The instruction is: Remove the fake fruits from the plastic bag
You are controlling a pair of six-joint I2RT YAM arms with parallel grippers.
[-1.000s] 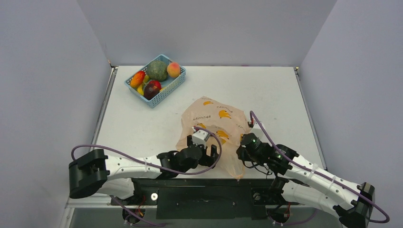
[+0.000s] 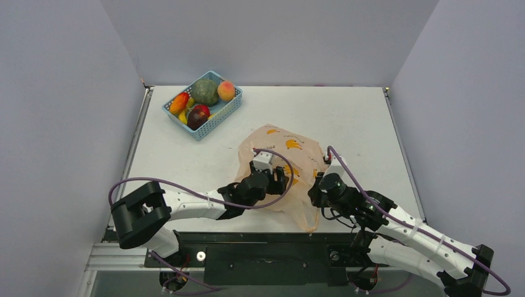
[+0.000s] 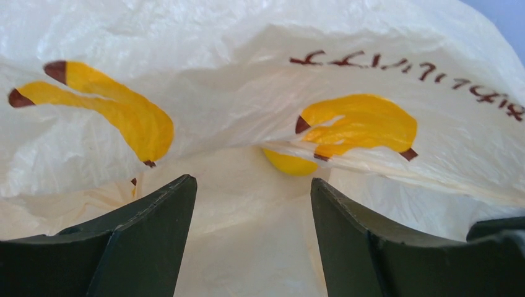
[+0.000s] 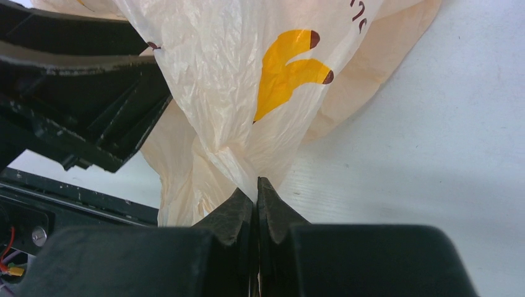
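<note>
The thin beige plastic bag, printed with yellow bananas, lies at the front middle of the table. In the left wrist view its mouth gapes, and a yellow fruit shows deep inside, partly covered by the upper layer of plastic. My left gripper has its fingers spread in the bag's mouth, with nothing between the tips and the fruit still beyond them. On the bag's right edge my right gripper is shut, with gathered plastic running into its fingertips.
A blue basket holding several fake fruits, among them a peach and a green round fruit, stands at the back left. The table's back right is clear. Walls enclose the sides and back.
My left gripper has moved forward and somewhat right, further over the bag. The right arm has barely shifted, and the basket stands as before.
</note>
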